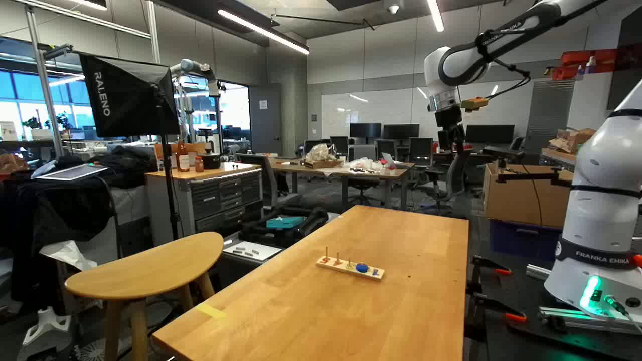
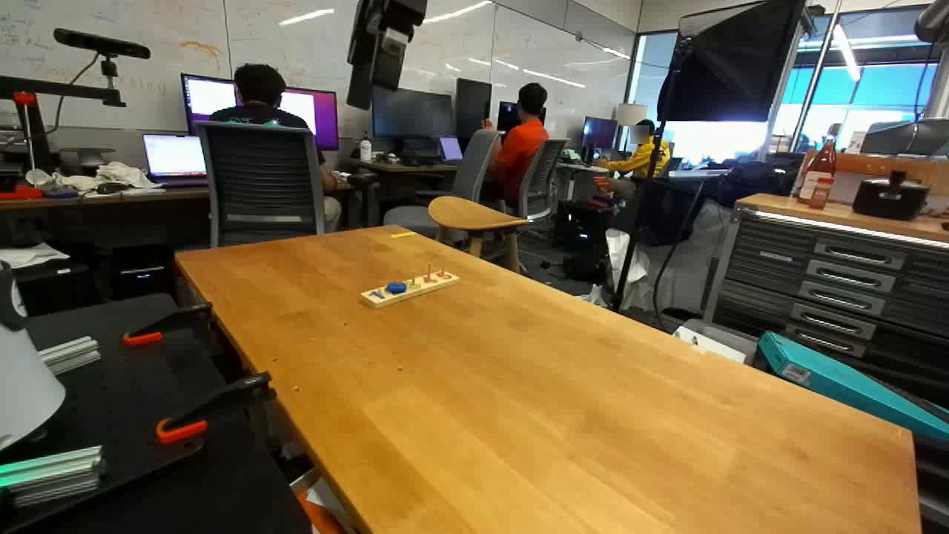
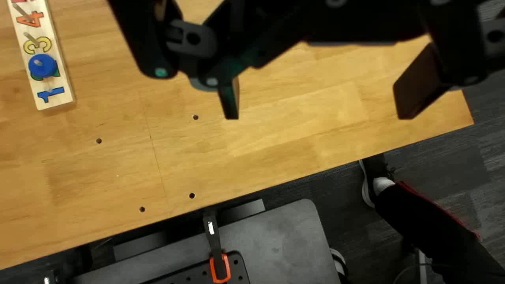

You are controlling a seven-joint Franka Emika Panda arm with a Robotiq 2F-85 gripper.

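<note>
On the table lies a pale wooden board (image 1: 340, 265) with upright pegs and painted numbers. One blue ring (image 3: 42, 65) sits on the peg by the number 2, between the bare 1 end and the yellow 3 (image 3: 38, 45). In the second exterior view the same blue ring (image 2: 396, 288) shows near the board's left end. My gripper is open, its fingers wide apart and only bare table seen between them. High above the table, the gripper (image 1: 452, 141) is well clear of the board, which lies to the left in the wrist view.
The wooden table (image 2: 534, 391) is otherwise clear, with small holes in its top. Clamps (image 2: 218, 400) with orange ends grip the edge on the robot's side. A wooden stool (image 1: 147, 264) stands beside the table. A person's leg (image 3: 426, 222) shows beyond the table edge.
</note>
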